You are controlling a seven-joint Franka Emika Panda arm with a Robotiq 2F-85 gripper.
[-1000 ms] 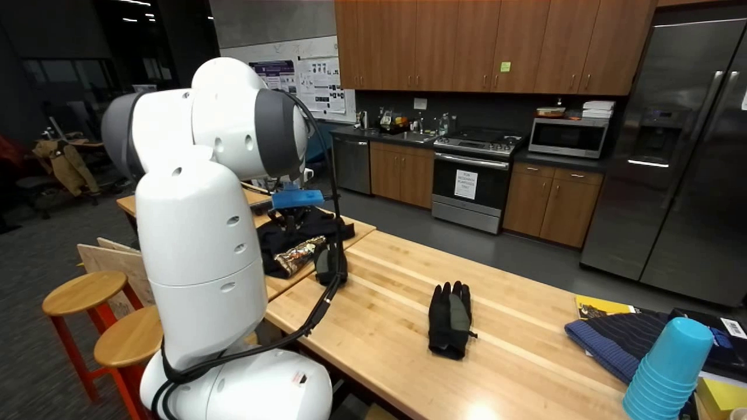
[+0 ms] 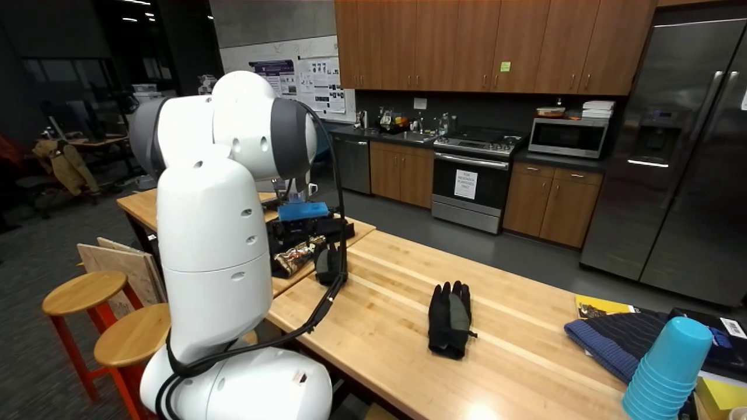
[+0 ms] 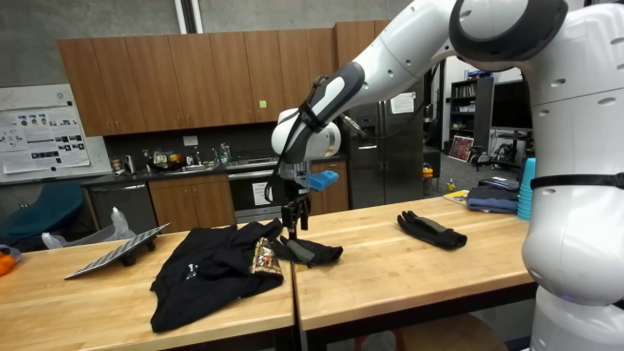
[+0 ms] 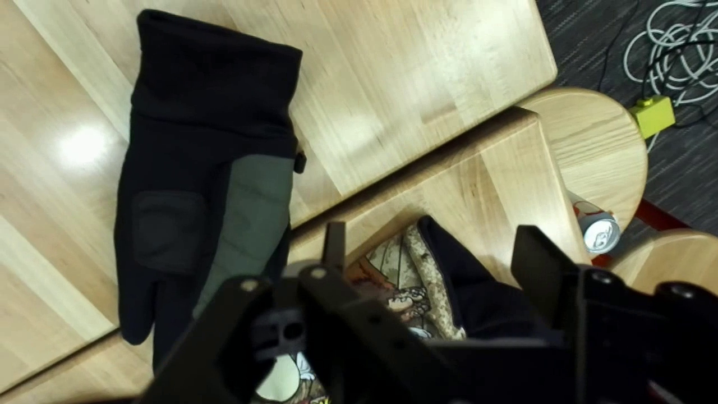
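Observation:
A black glove with a grey-green panel (image 4: 195,141) fills the left of the wrist view. In exterior view 2 that glove (image 3: 319,252) lies across the seam between the two tables, beside a black garment (image 3: 204,263) with a colourful printed patch (image 3: 264,257). My gripper (image 3: 298,230) points down just above the place where glove and garment meet. Its fingers (image 4: 334,243) are well apart in the wrist view, with the garment's edge visible below the gap; I see nothing held. Whether the fingertips touch the cloth cannot be told. A second, similar glove (image 2: 448,318) lies alone on the right-hand table.
Stacked blue cups (image 2: 669,371) and a dark blue knit item (image 2: 623,339) occupy the far end of the right-hand table. A tilted checkered board (image 3: 120,250) stands left of the garment. Stools (image 2: 87,290) are beside the tables. Bare wood surrounds the lone glove.
In exterior view 1 my arm has shifted to the right, and its upper joint sits lower. The blue part near the gripper has moved slightly right and down. The lone glove has stayed put.

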